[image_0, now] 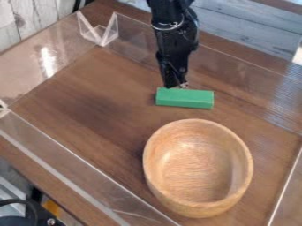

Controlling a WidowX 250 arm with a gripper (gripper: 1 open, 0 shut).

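Observation:
The black gripper [176, 81] reaches down from the top of the camera view, its tip just above the back left part of a green rectangular block [185, 97]. Its fingers look shut, with nothing visible between them. The block lies flat on the brown wooden surface. A round light-wood bowl [154, 162] sits nearer the camera, in front of the block, and looks empty.
Clear plastic walls edge the wooden surface [83, 115], with a white bracket [106, 30] at the back left. The middle left of the surface is clear. Cables and dark objects lie beyond the lower left edge.

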